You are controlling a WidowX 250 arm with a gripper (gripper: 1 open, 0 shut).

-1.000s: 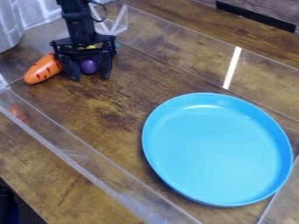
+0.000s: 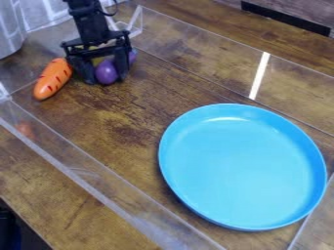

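My black gripper (image 2: 100, 57) is low at the back left, over a purple rounded object (image 2: 107, 73), likely a toy vegetable, which sits between and under its fingers. I cannot tell whether the fingers are closed on it. An orange carrot (image 2: 53, 78) lies just left of the gripper, apart from the purple object.
A large blue plate (image 2: 241, 164) fills the lower right. The wooden surface (image 2: 170, 68) is clear in the middle and back. Transparent walls run along the left and front. A white-grey patterned cloth hangs at the upper left.
The gripper has shifted slightly over the purple object, which shows more below the fingers. The carrot has turned a little.
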